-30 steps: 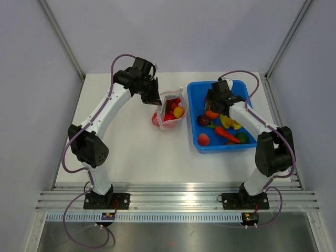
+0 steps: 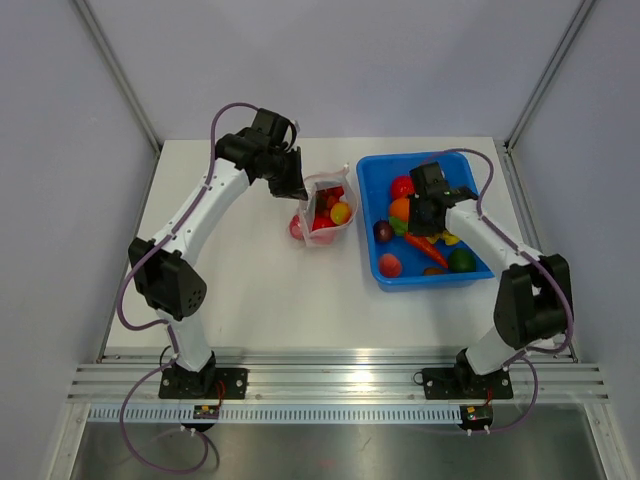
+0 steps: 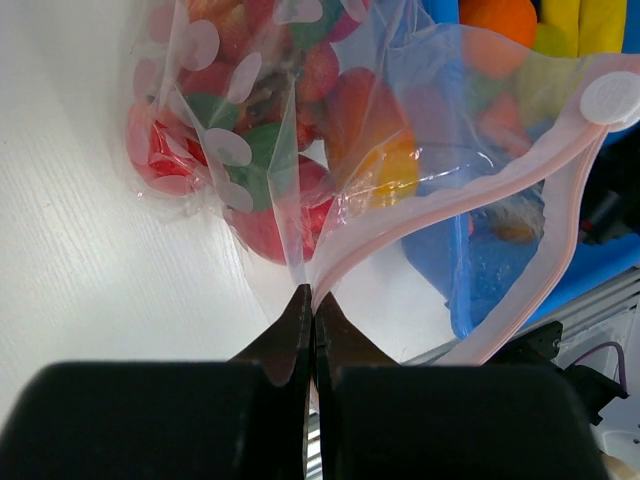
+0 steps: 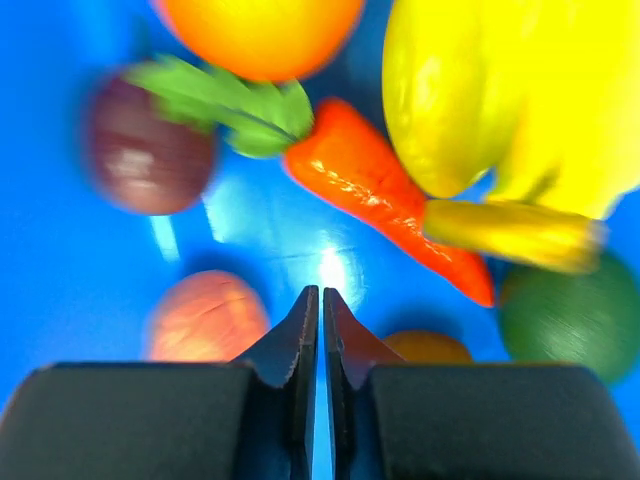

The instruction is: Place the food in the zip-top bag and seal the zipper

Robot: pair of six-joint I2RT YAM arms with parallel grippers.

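Clear zip bag [image 2: 310, 185] stands open on the white table, holding red, orange and yellow food. My left gripper is shut on the bag's edge; the pink zipper strip [image 3: 430, 208] runs up and right from the fingertips. Over the blue tray [image 2: 425, 284], my right gripper is shut, and nothing shows between its fingers. Below it lie a red carrot [image 4: 375, 190], a dark purple round fruit [image 4: 150, 145], a peach [image 4: 208, 318], an orange [image 4: 265, 35], yellow bananas [image 4: 440, 90] and a dark green fruit [image 4: 575, 315].
A red fruit [image 2: 402, 187] lies toward the tray's back left. The tray's left wall [image 2: 364, 215] stands just right of the bag. White table [image 2: 240, 290] is bare in front of the bag and to its left.
My right gripper moved toward the front; it looked open earlier and is now shut. The left arm and bag look unchanged.
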